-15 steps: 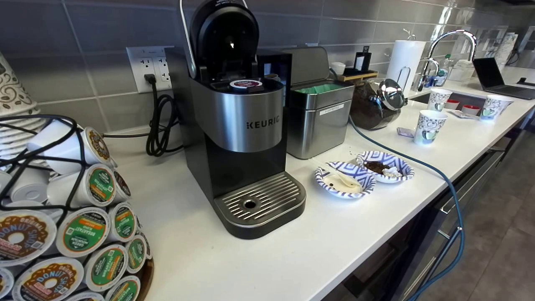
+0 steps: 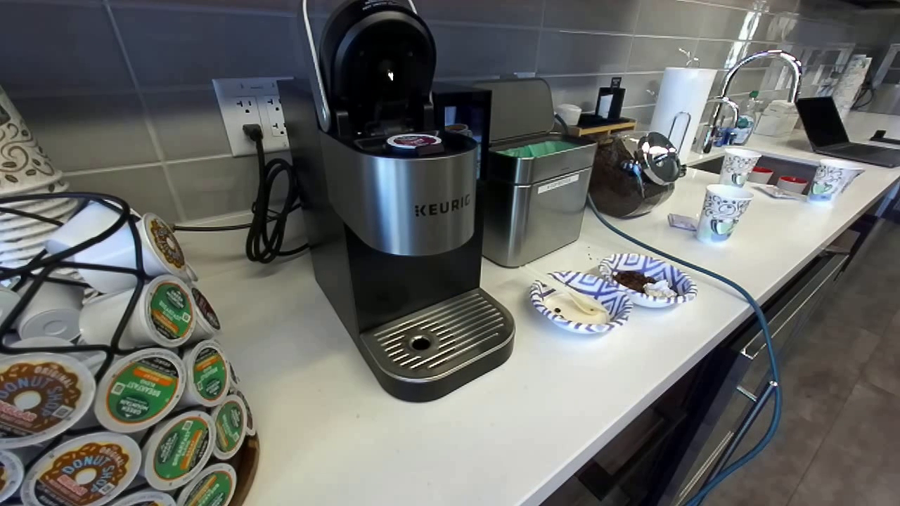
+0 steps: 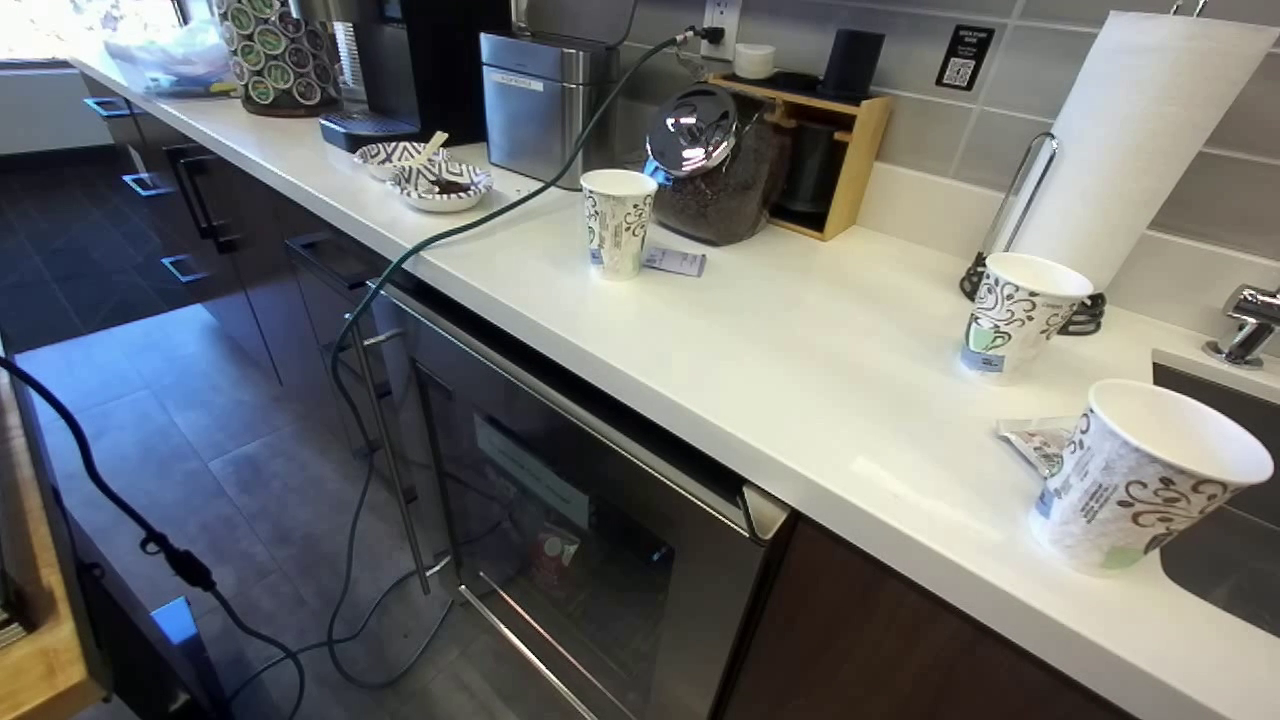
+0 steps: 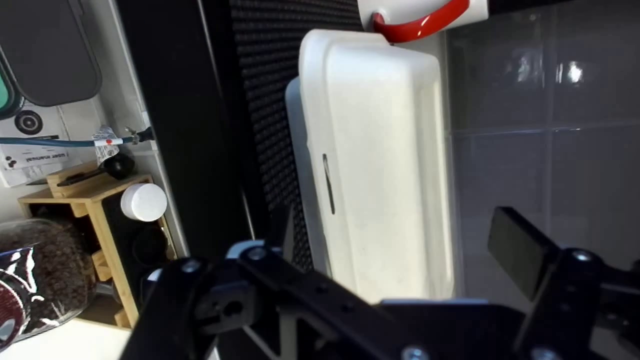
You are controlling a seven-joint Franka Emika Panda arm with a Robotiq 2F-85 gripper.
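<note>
Only the wrist view has my gripper in it, dark and blurred along the bottom. Its fingers stand wide open; the right fingertip [image 4: 519, 252] is clear, while the left one is dim against a black surface. A long white plastic piece [image 4: 384, 162] with a narrow slot fills the space ahead between them. Whether either finger touches it, I cannot tell. In exterior view 1 the Keurig machine [image 2: 396, 211] has its lid raised, and a pod [image 2: 414, 142] sits at its top.
Patterned bowls [image 2: 580, 302] stand beside the machine, near an open steel bin [image 2: 540, 194]. A blue power cord [image 2: 751, 303] crosses the counter's edge. Paper cups [image 3: 618, 222] stand farther along. In the wrist view, a red handle [image 4: 423, 24] lies beyond the white piece. Counter before the machine is clear.
</note>
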